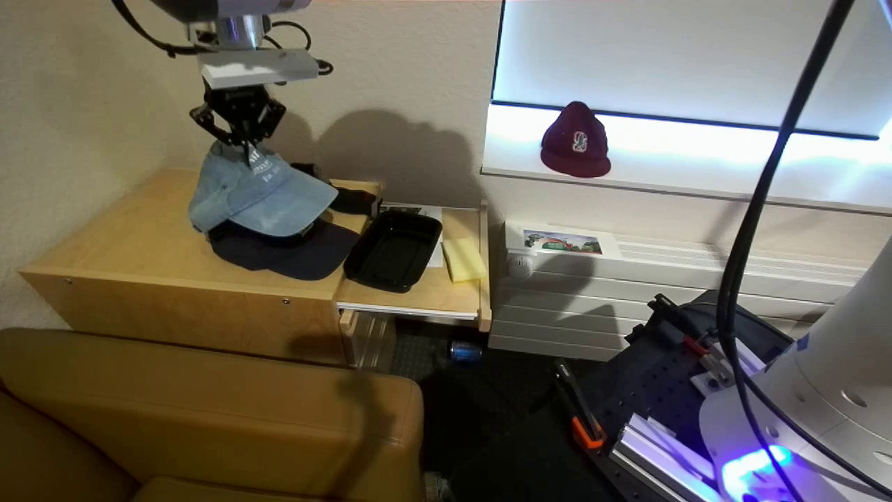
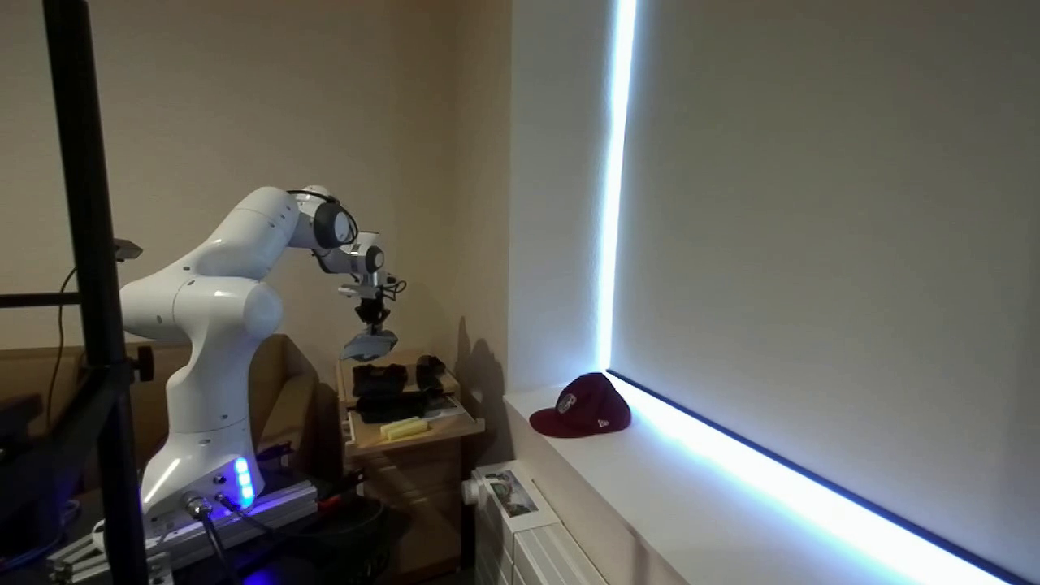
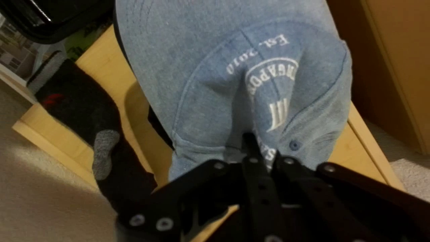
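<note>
A faded blue denim cap [image 1: 280, 196] with white lettering hangs from my gripper [image 1: 249, 143], raised above the wooden cabinet. In the wrist view my gripper is shut on the pinched cloth of the cap's crown [image 3: 278, 88], and the brim points away from the fingers. Exterior view 2 shows the blue cap [image 2: 370, 345] clear of the cabinet top. Beneath it a dark cap [image 1: 313, 251] rests on the wood, partly covered from view. On the sill by the window sits a maroon cap [image 1: 577, 142] with a white emblem.
A black tray [image 1: 394, 251] and a yellow cloth [image 1: 464, 259] occupy the cabinet's right-hand part. Dark socks [image 3: 76, 109] lie behind the caps. A tan sofa [image 1: 209, 393] stands in front. The cabinet's left top [image 1: 125, 242] is bare.
</note>
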